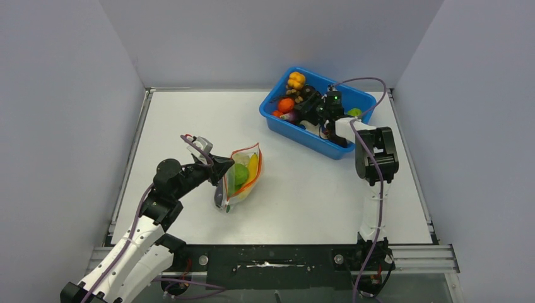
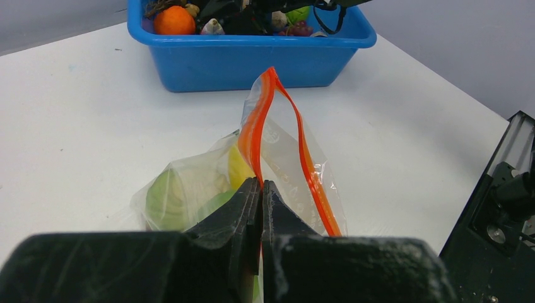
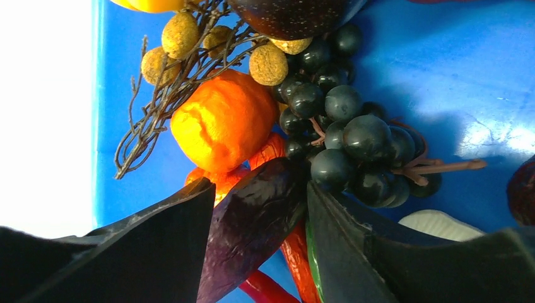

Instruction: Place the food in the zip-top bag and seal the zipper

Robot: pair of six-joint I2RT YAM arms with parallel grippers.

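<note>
The clear zip top bag (image 1: 253, 182) with orange zipper strips stands with its mouth spread, holding green and yellow food. My left gripper is shut on the bag's rim, where an orange strip (image 2: 255, 136) runs down to the fingertips. Over the blue bin (image 1: 296, 131), the right gripper is part open, with a dark purple eggplant (image 3: 252, 221) lying between its fingers. The eggplant slants from lower left to upper right; whether both fingers press on it is unclear.
Around the eggplant lie black grapes (image 3: 359, 139), an orange fruit (image 3: 224, 120), red peppers (image 3: 296, 259) and a brown twig (image 3: 158, 113) with round yellow-brown fruits. Bare white table (image 1: 303, 196) separates bag and bin. The bin's walls surround the right gripper.
</note>
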